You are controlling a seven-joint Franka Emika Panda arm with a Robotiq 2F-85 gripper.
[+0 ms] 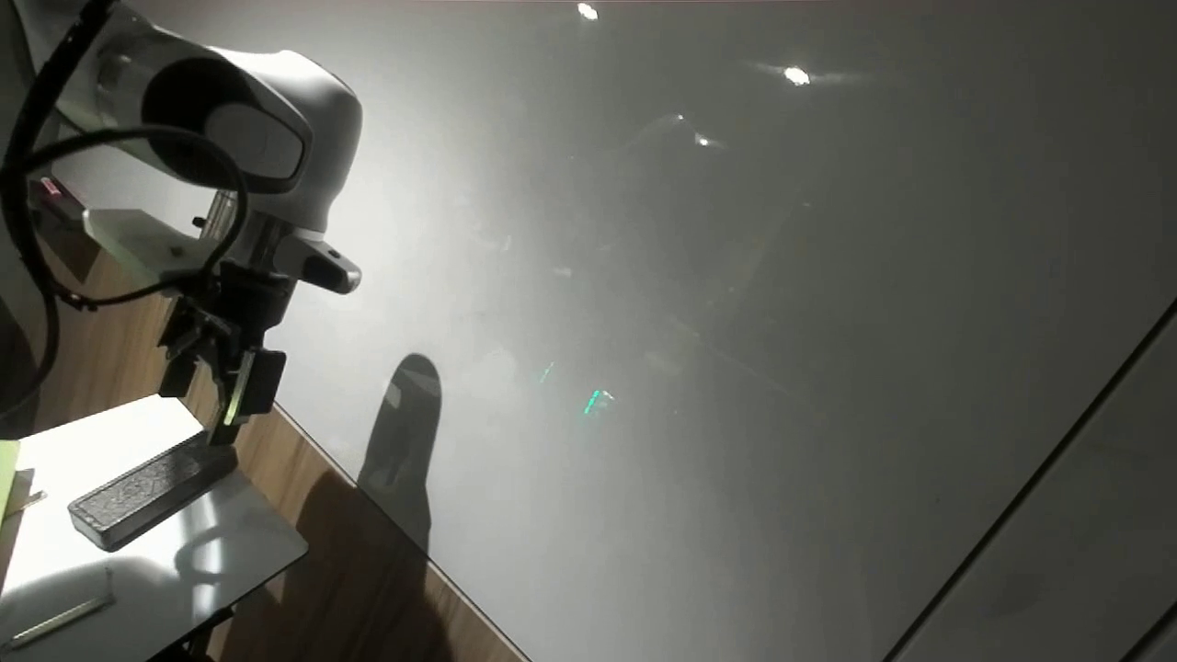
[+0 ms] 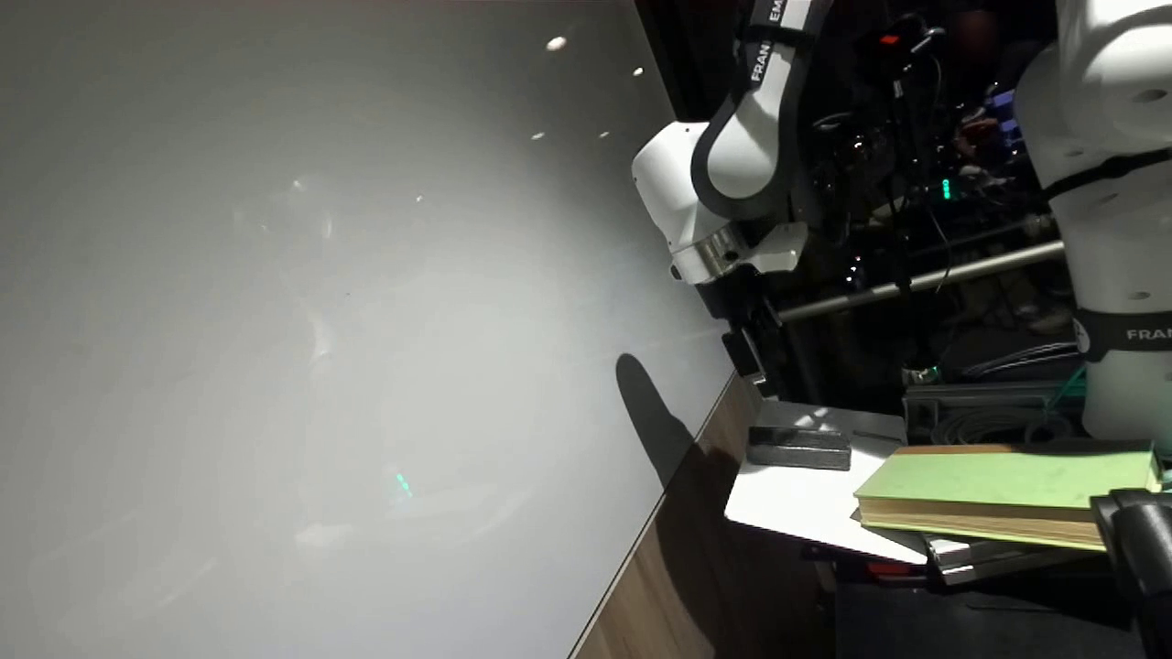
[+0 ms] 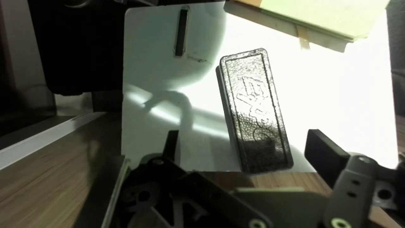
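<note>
A dark oblong block, like a board eraser (image 1: 149, 496), lies flat on a small white panel (image 1: 259, 541) at the lower left of exterior view 1. Its embossed top shows plainly in the wrist view, where the block (image 3: 252, 98) slants between the two finger lines with its near end toward the panel's edge. Above that end hangs my gripper (image 1: 217, 399), its fingers open and nothing held. Clear space separates the fingers from the block's sides in the wrist view. From exterior view 2 the gripper (image 2: 753, 357) appears up and left of the block (image 2: 798, 450).
A large, mostly bare whiteboard (image 2: 330, 329) stands beside the panel. A thick green-covered book or pad (image 2: 1011, 483) overlaps the panel's other side. One thin metallic strip (image 3: 181, 32) lies on the panel. Wood (image 3: 49, 182) shows below the panel's edge.
</note>
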